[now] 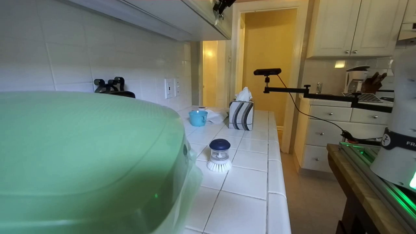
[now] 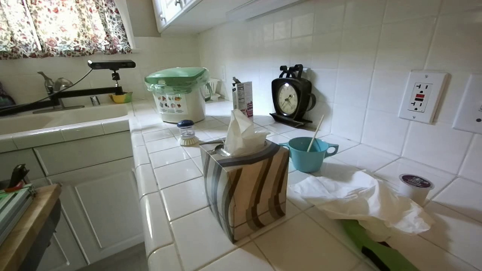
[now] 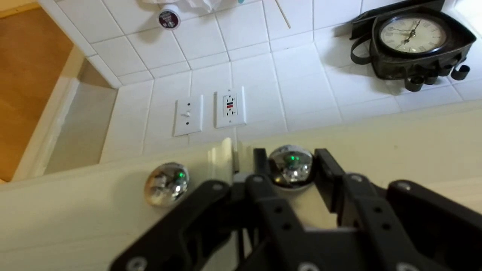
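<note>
My gripper is shut on a round, shiny metal knob (image 3: 291,163) of the cream upper cabinet (image 3: 397,149). One dark finger stands on each side of the knob in the wrist view. To the left, a second knob (image 3: 167,184) is free, beyond the vertical gap between the doors. Exterior view 1 shows only a small black part of the gripper at the top edge, by a knob (image 1: 222,17) on the front of the cabinet (image 1: 195,19). Whether the held door stands slightly ajar, I cannot tell.
Below lies the white tiled counter (image 1: 249,179) with a green-lidded bin (image 2: 176,90), a dish brush (image 2: 186,133), a tissue box (image 2: 246,189), a blue cup (image 2: 307,156) and a black clock (image 2: 291,99). A camera on an arm (image 1: 267,72) stands out beyond the counter.
</note>
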